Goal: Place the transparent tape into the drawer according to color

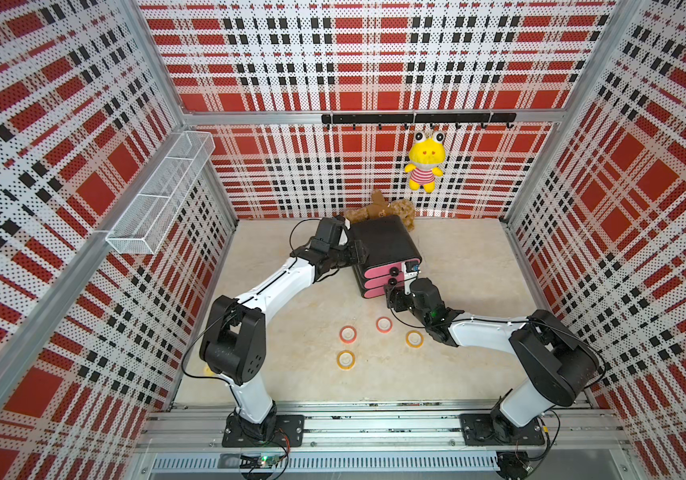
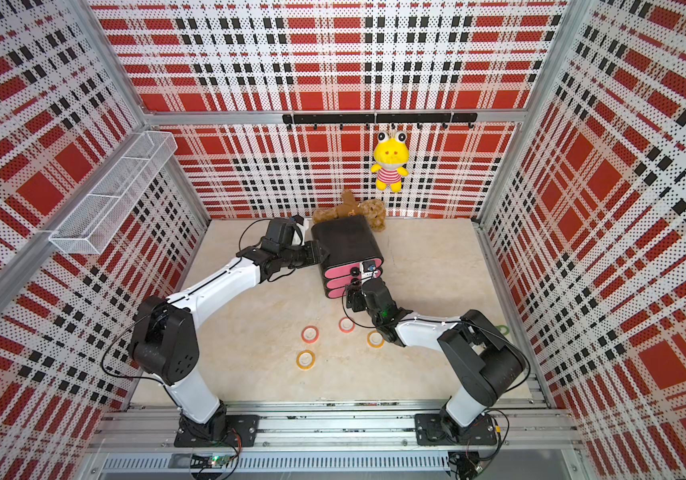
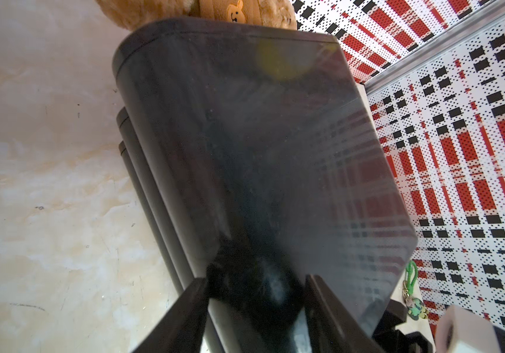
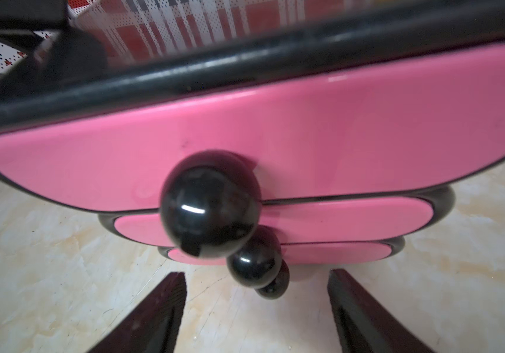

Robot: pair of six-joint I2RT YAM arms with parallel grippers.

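Observation:
The black cabinet [image 1: 383, 236] has three stacked pink-fronted drawers, all looking closed, with round black knobs. My left gripper is at the cabinet's left side, its fingers somewhat apart against the dark shell; whether anything is pinched there is unclear. At the front, my right gripper stands open, pointing at the drawer fronts. The top knob [image 4: 211, 203] appears just above the gap between its fingers, and none is gripped. On the table lie two reddish tape rolls [image 1: 347, 341] and two orange tape rolls [image 1: 346, 367]. A green-corded keychain [image 2: 503, 329] is partly behind the right arm.
A brown plush toy [image 1: 401, 209] sits behind the cabinet. Above it a yellow toy [image 1: 424, 153] hangs on the back wall. A white wire basket [image 1: 159, 192] is fixed to the left wall. The table right of the cabinet is clear except for the green-corded keychain.

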